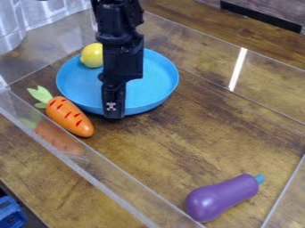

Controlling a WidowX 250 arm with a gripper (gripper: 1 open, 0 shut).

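Observation:
The black gripper [114, 104] is lowered over the near part of a blue round plate [152, 82]; whether its fingers are open or shut is hard to tell. An orange toy carrot [70, 117] with a green top lies just left of and nearer than the plate. A yellow object [91, 54], like a lemon, is at the plate's far left, partly behind the arm. A purple toy eggplant [222, 196] lies at the front right.
Clear plastic walls run along the left and near side of the wooden surface [185, 142]. The middle and right of the surface are open. A small blue object [7, 214] is at the bottom left.

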